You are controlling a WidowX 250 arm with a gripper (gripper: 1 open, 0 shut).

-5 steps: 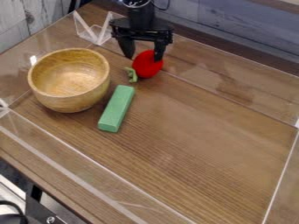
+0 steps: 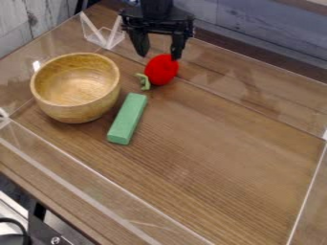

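Observation:
My gripper (image 2: 159, 44) hangs at the top centre of the camera view, its dark fingers apart, above and slightly behind a red round object (image 2: 161, 68) with a small green tip at its lower left. Nothing shows held between the fingers. A yellow bowl (image 2: 76, 100) sits at the left, and a green block (image 2: 126, 119) lies below the red object, right of the bowl.
The wooden table (image 2: 224, 163) is clear across the right and lower parts. A clear plastic item (image 2: 105, 32) is at the upper left. A dark rim runs along the top right edge.
My gripper has risen away from the red object, which is now more fully visible. The bowl and green block have not moved.

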